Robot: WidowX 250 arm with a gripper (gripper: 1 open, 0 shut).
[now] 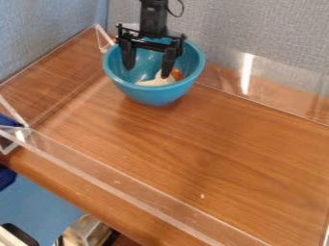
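A light-blue bowl (pixel 140 87) stands near the back of the wooden table (pixel 180 163), toward the left. In it lie a pale, whitish object (pixel 156 82) and something orange (pixel 176 74), partly hidden. My black gripper (pixel 149 60) is down over the bowl, its open fingers reaching inside the rim, above and behind the pale object. I cannot see anything between them.
Clear low edging runs along the table's back and front left. A blue object (pixel 7 122) is at the far left edge. The middle and right of the table are clear. A grey wall rises behind.
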